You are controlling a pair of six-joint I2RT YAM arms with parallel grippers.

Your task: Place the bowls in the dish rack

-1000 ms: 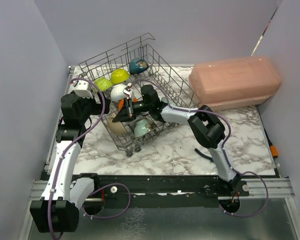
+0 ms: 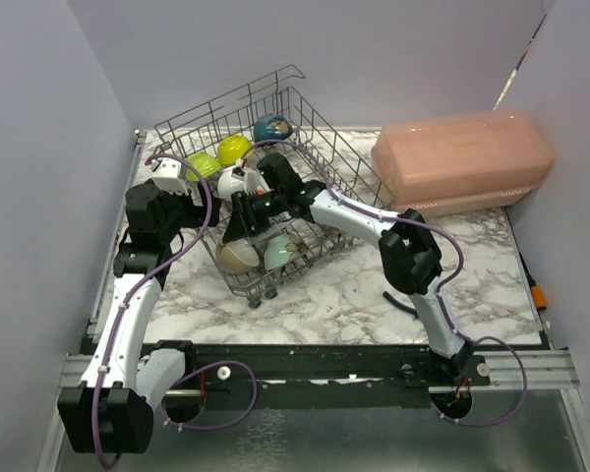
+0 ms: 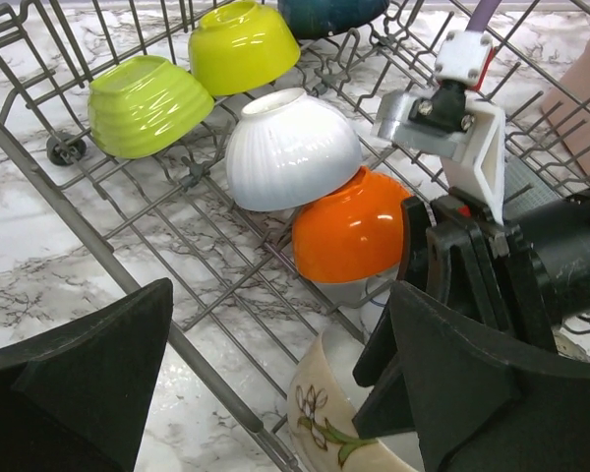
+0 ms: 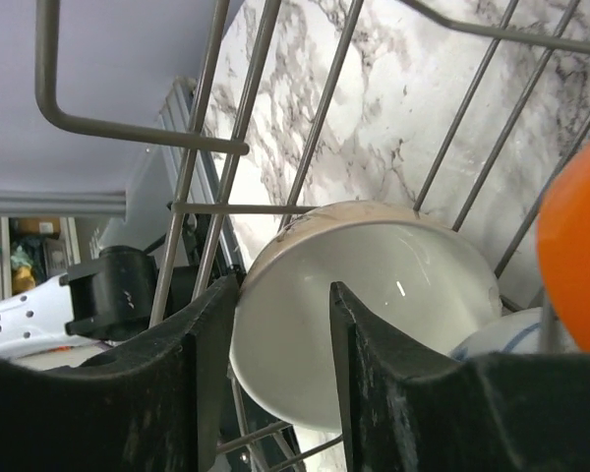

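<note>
The wire dish rack [image 2: 344, 167] holds several bowls: green [image 3: 147, 108], yellow [image 3: 241, 44], teal [image 2: 272, 127], white [image 3: 290, 147], orange [image 3: 339, 231] and pale mint [image 2: 281, 251]. A cream floral bowl [image 3: 324, 423] lies tilted at the front left. My right gripper is open at that bowl, one finger by its rim, the other over its inside. My left gripper is open just left of the right one, above the rack's left side, holding nothing.
A pink plastic bin [image 2: 462, 162] stands right of the rack. Grey walls enclose the worktop. Bare marble [image 2: 472, 295] shows at the front right, with a short dark cable [image 2: 401, 305].
My right arm has shifted slightly up in the top view, and the cream bowl sits a little lower and further right. My left arm has moved slightly right.
</note>
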